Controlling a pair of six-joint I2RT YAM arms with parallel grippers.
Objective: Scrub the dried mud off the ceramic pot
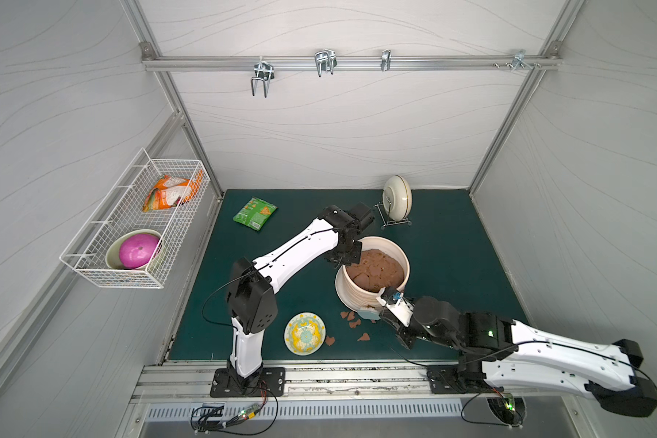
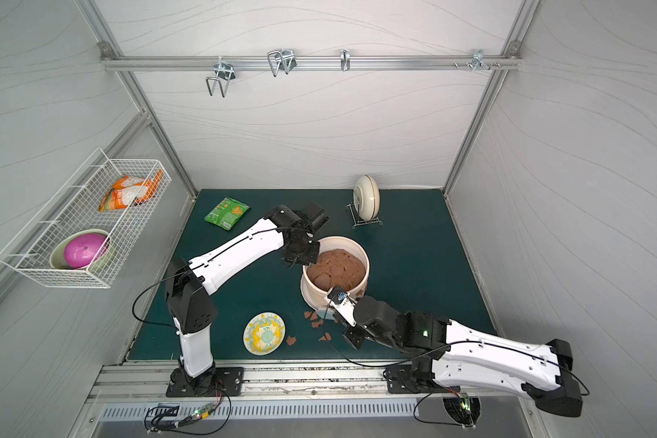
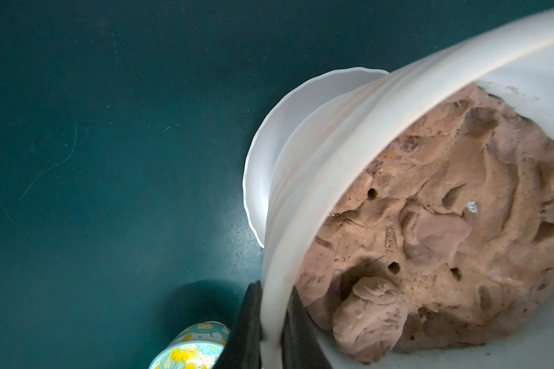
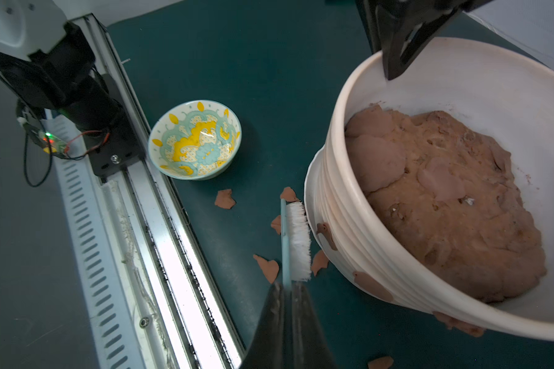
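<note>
The pale ceramic pot (image 1: 401,273), full of brown soil-like mass (image 2: 335,266), sits on a saucer (image 3: 258,166). My left gripper is shut on the pot's rim at its left side. My right gripper is shut on a light-blue brush (image 4: 295,240) with white bristles, low beside the pot's front. Brown mud patches (image 4: 369,286) cling to the outer wall, and loose flakes (image 4: 267,267) lie on the table near it.
A patterned bowl (image 1: 304,333) is at the front left, a green packet (image 1: 254,213) at the back left, a rack with plates (image 1: 396,200) behind. A wire basket (image 1: 175,241) hangs on the left wall. The right of the table is clear.
</note>
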